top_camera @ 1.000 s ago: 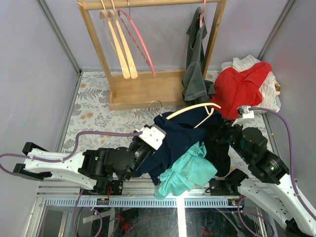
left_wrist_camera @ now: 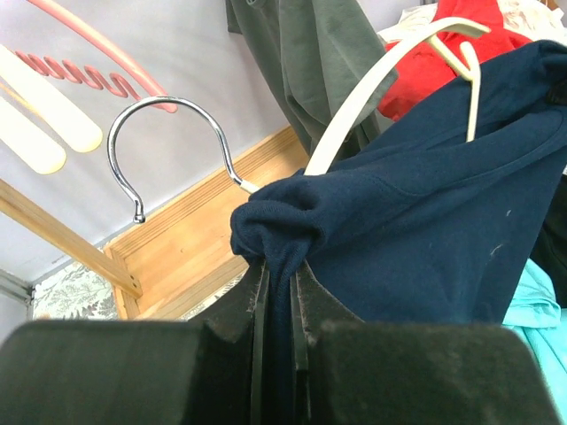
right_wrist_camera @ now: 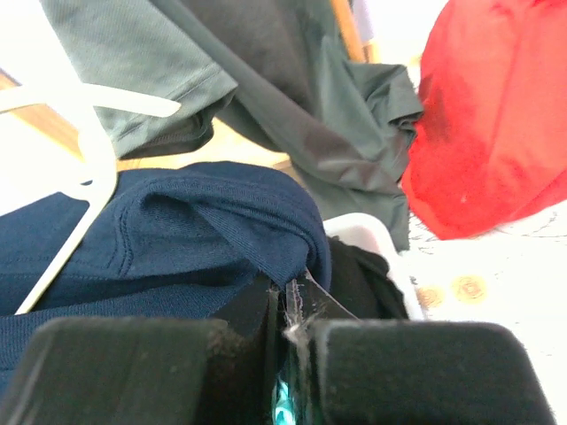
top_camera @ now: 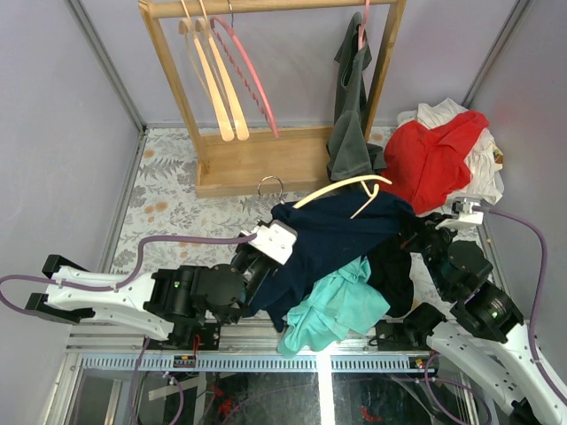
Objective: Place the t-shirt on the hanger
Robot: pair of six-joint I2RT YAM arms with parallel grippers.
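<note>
A navy t-shirt [top_camera: 332, 235] is stretched between my two arms. A cream hanger [left_wrist_camera: 354, 102] has one side tucked inside the shirt, while its other arm sticks out above the neckline with the tip free. The metal hook [left_wrist_camera: 113, 146] points up to the left of the collar. My left gripper is shut on bunched navy cloth near the hook. At the far right edge of the shirt, my right gripper is shut with a thin fold of the navy fabric at its fingertips. The hanger's bare arm [right_wrist_camera: 97, 177] lies left of that fold.
A wooden rack [top_camera: 257, 159] stands behind, bearing empty hangers [top_camera: 226, 88] and a grey garment [top_camera: 350, 115]. Red cloth [top_camera: 434, 155] lies at right. Teal cloth [top_camera: 337, 305] and black cloth [top_camera: 392, 270] sit under the shirt. The floor at left is clear.
My right gripper has moved right, drawing the shirt's right side out taut. The hanger and its hook have shifted slightly left. The left arm is nearly still.
</note>
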